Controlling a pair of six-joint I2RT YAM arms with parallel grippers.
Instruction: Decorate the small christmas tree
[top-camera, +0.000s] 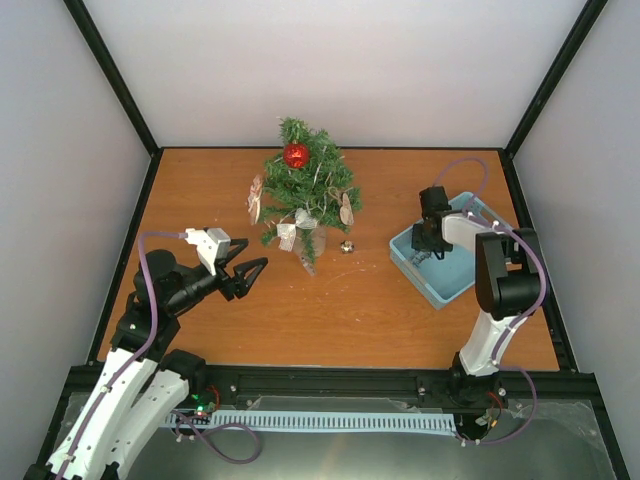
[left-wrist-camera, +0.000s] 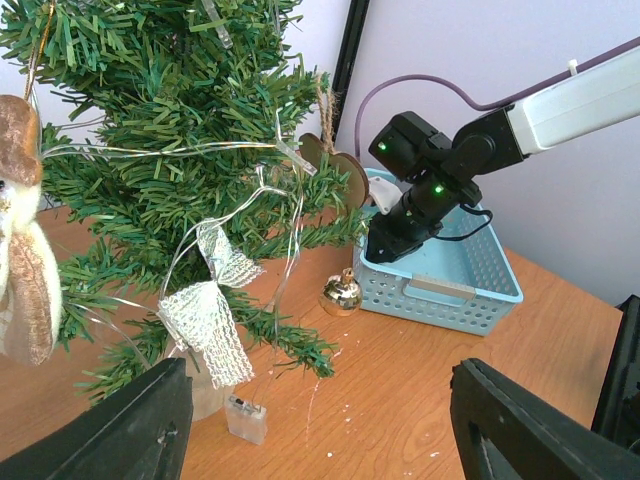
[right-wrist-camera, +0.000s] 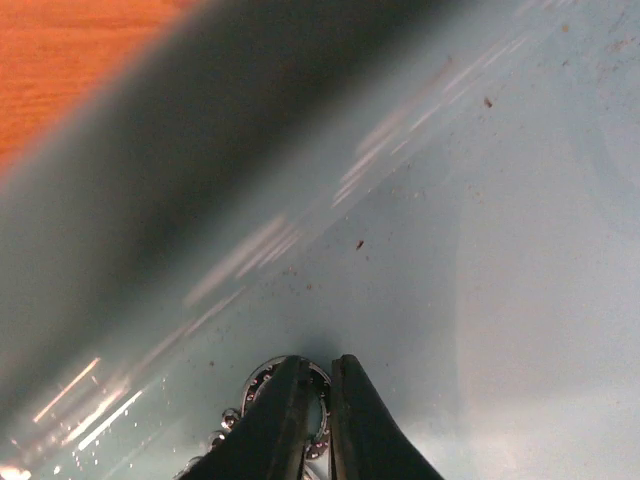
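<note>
The small tree (top-camera: 305, 185) stands at the table's middle back with a red bauble (top-camera: 296, 155), a white bow (left-wrist-camera: 205, 325) and other hanging ornaments. A small gold bell (left-wrist-camera: 340, 292) lies on the table to its right. My left gripper (top-camera: 250, 264) stands open at the left, facing the tree, nothing between its fingers. My right gripper is down inside the blue basket (top-camera: 447, 292), its fingertips close together at a silvery ring-shaped ornament with small beads (right-wrist-camera: 268, 372); whether it holds it is unclear.
The table (top-camera: 300, 320) is clear in front of the tree. Dark frame edges and walls bound the table at the sides and back.
</note>
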